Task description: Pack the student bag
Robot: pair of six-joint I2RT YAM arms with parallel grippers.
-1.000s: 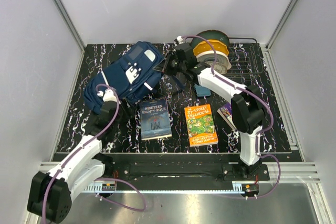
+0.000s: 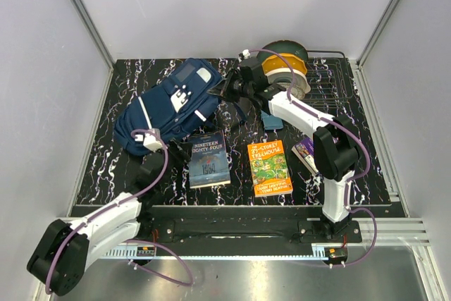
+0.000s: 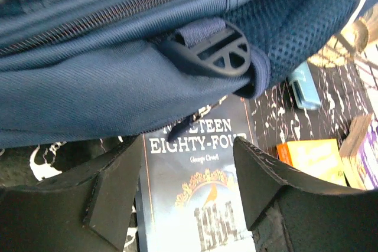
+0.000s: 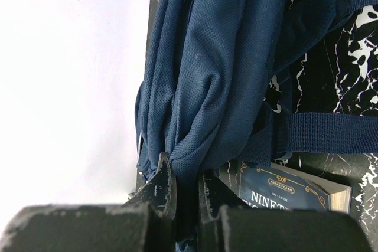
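A navy backpack (image 2: 168, 103) lies slanted across the back left of the table. My right gripper is shut on a fold of its fabric, at the bag's upper right end. At the bag's near edge, my left gripper stands part open with a clear gap between its fingers; a dark zipper pull (image 3: 184, 128) hangs from the bag just beyond them. Below lies the dark blue Nineteen Eighty-Four book (image 2: 209, 160). The orange Treehouse book (image 2: 269, 168) lies to its right, and a purple book (image 2: 306, 155) is partly hidden by the right arm.
A wire rack (image 2: 330, 82) with bowls and plates (image 2: 285, 61) stands at the back right. A small blue item (image 2: 271, 121) lies in front of it. The table's front left is bare except for the left arm.
My left arm has moved, its gripper turning and shifting toward the right along the bag's near edge. The right gripper keeps its hold, hardly moving; the bag shifted slightly.
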